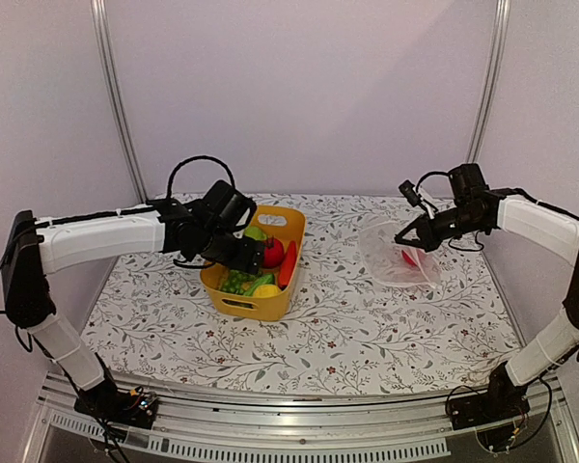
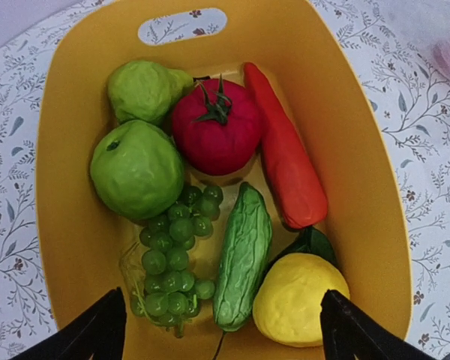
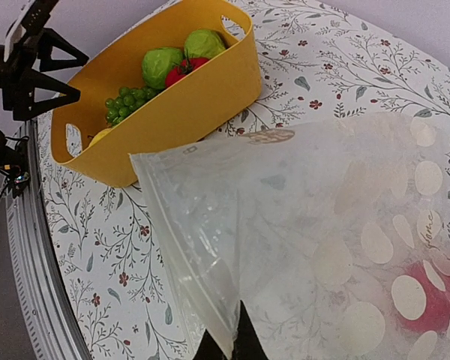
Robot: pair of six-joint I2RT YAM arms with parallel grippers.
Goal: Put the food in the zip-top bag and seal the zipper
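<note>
My left gripper hangs open over the yellow bin [image 2: 375, 187], which holds a tomato [image 2: 217, 131], carrot [image 2: 292, 165], green pear [image 2: 139, 90], round green food [image 2: 135, 169], grapes [image 2: 172, 262], cucumber [image 2: 240, 255] and yellow food [image 2: 292, 296]. My right gripper is shut on the top edge of the translucent zip top bag [image 3: 322, 195]; a red item [image 3: 412, 292] shows inside it at its lower right.
The flower-patterned table [image 1: 367, 338] is clear in front of and between the bin and the bag. Pale walls stand behind and at both sides.
</note>
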